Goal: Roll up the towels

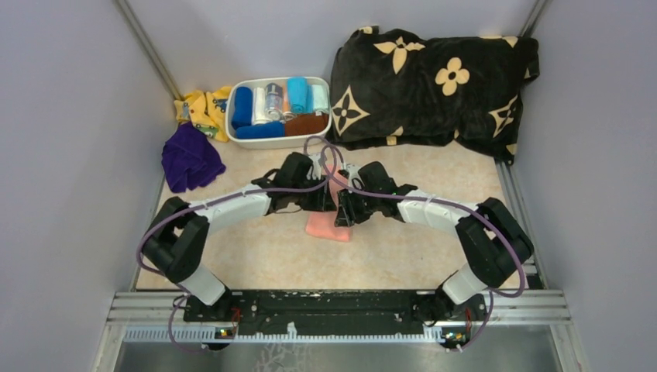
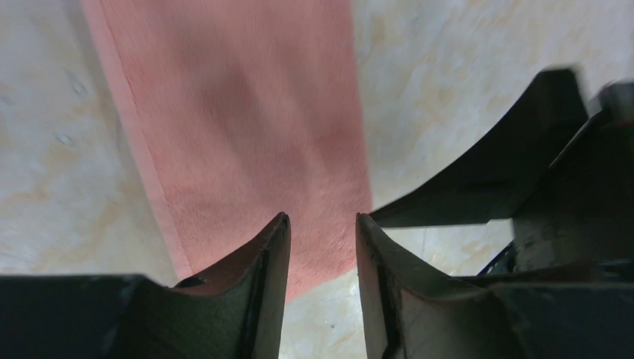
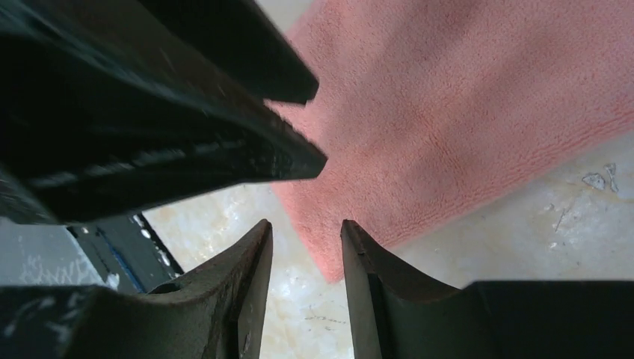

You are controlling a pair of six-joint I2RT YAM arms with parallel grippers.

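Observation:
A pink towel (image 1: 328, 226) lies flat on the table, partly hidden under both grippers in the top view and filling much of both wrist views (image 2: 247, 134). My left gripper is over the towel, fingers part open with pink cloth visible below the gap. My right gripper hovers near a corner of the towel, fingers part open, nothing seen held between them. The two grippers are very close together, each showing in the other's wrist view.
A white bin (image 1: 232, 124) of rolled towels stands at the back, beside yellow cloth (image 1: 203, 108) and a purple towel (image 1: 190, 159). A dark patterned blanket (image 1: 426, 93) fills the back right. The table's front is clear.

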